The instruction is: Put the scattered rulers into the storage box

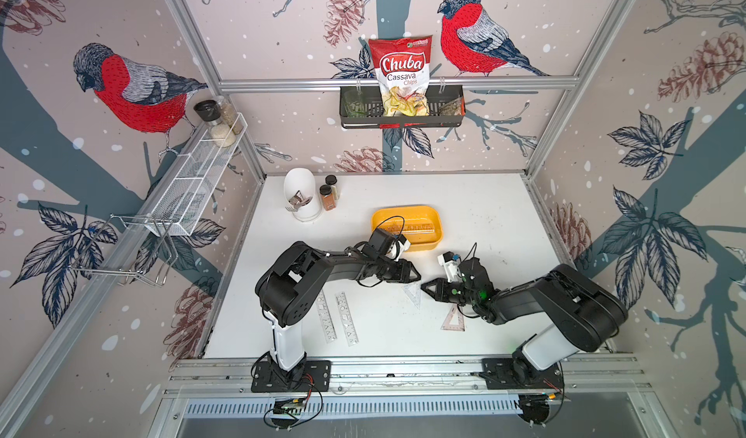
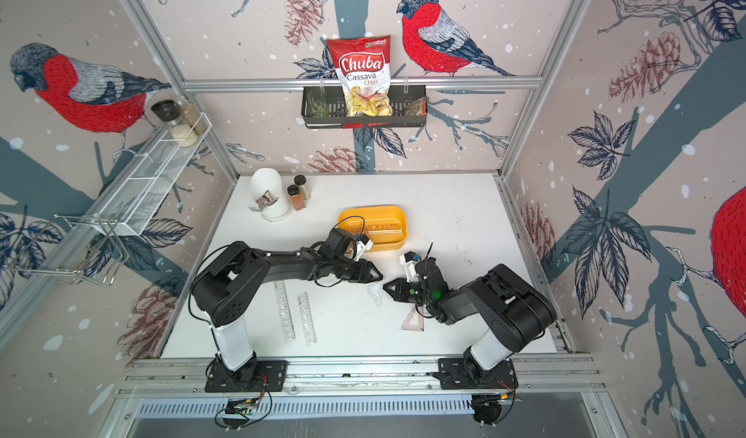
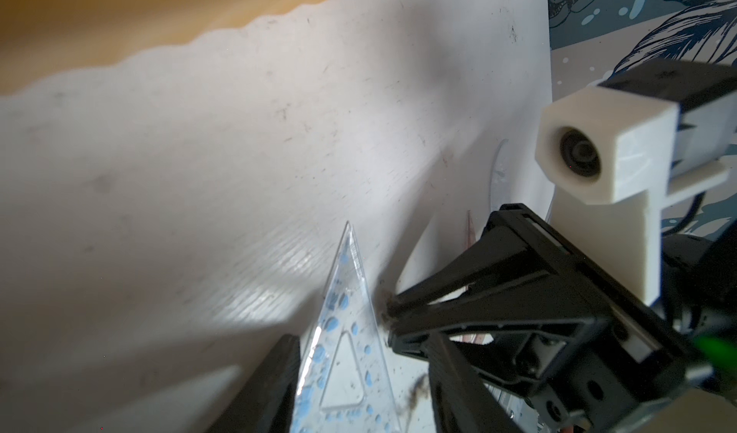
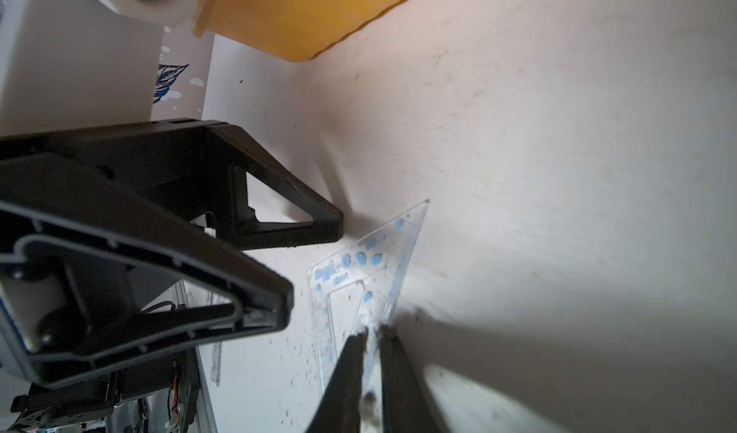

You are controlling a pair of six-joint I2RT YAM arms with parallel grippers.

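A clear set square with blue marks is on the white table, in front of the orange storage box. My right gripper is shut on one edge of it. My left gripper stands open over the same set square, which shows between its spread fingers without being gripped. Two clear straight rulers lie side by side at the front left. A pinkish set square lies at the front, partly under the right arm. Inside the box a ruler is visible.
Both grippers are very close together in front of the box. At the back left stand a white utensil holder and two spice jars. The table's back right is clear.
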